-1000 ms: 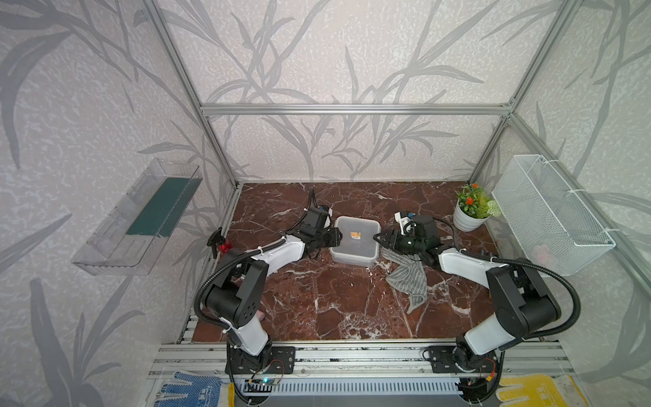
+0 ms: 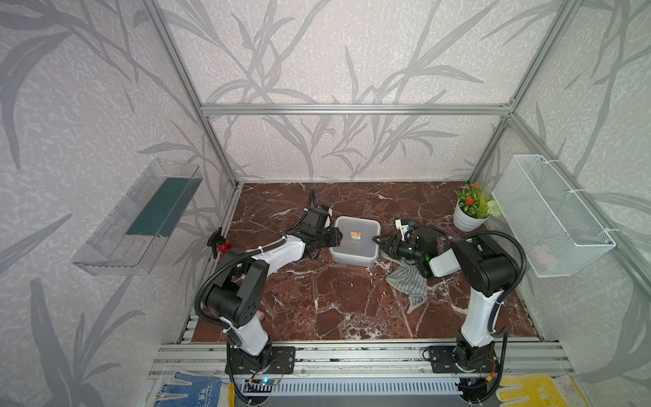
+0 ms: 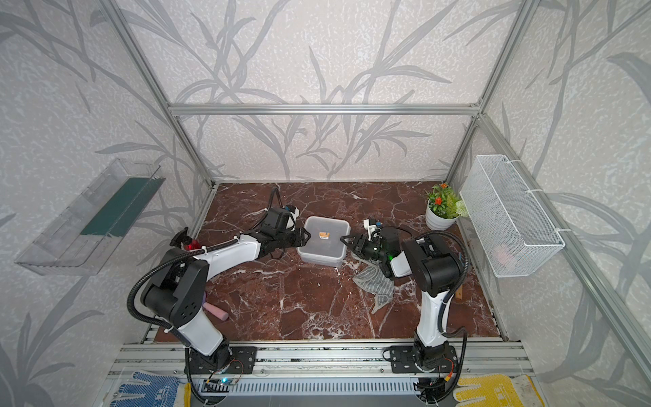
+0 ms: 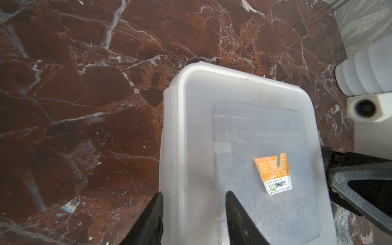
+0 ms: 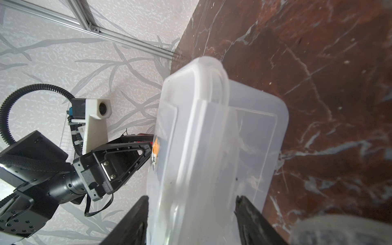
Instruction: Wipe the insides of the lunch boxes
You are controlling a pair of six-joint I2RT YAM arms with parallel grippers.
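A lidded translucent lunch box (image 2: 356,247) with an orange label (image 4: 272,173) rests at the table's centre. My left gripper is shut on its left rim, one finger each side of the wall. My right gripper stands open at the box's right side, its fingers straddling the edge of lid and box. A grey striped cloth (image 2: 410,288) lies crumpled on the table under and in front of the right gripper.
A potted plant (image 2: 469,213) stands at the back right. A wire basket (image 2: 552,217) hangs on the right wall, a clear tray (image 2: 112,257) on the left. A red object (image 2: 224,247) sits at the far left. Back and front centre of the table are clear.
My right arm's elbow has swung leftward and inward, turning the wrist, while the gripper stays by the box's right side. The left arm and the box have not visibly moved.
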